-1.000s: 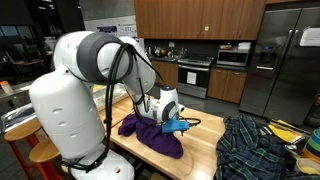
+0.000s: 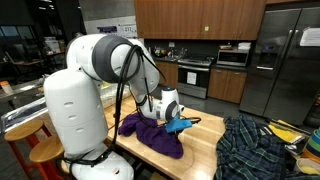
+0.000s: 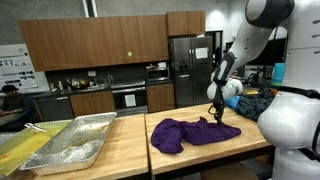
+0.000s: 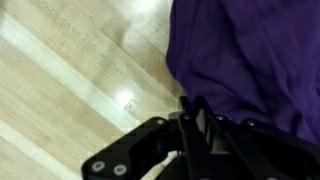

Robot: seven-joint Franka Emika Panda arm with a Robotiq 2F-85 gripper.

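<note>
A crumpled purple cloth (image 2: 150, 135) lies spread on the wooden table; it also shows as a purple cloth (image 3: 190, 136) in the second exterior view. My gripper points down at the cloth's edge, where its dark fingertips meet or overlap the purple fabric. The fingertips look close together, and whether any fabric is between them is hidden. In the first exterior view the gripper (image 2: 178, 126) is low over the cloth's right part.
Bare wood of the table (image 2: 205, 135) lies to the right of the cloth. A dark heap of fabric (image 2: 250, 148) is beyond it. A large foil tray (image 3: 72, 145) stands at the left in the second exterior view. Stools (image 2: 45, 150) stand beside the table.
My gripper has shifted slightly to the right in the first exterior view, and the upper arm has swung a little to the right. The cloth looks about the same.
</note>
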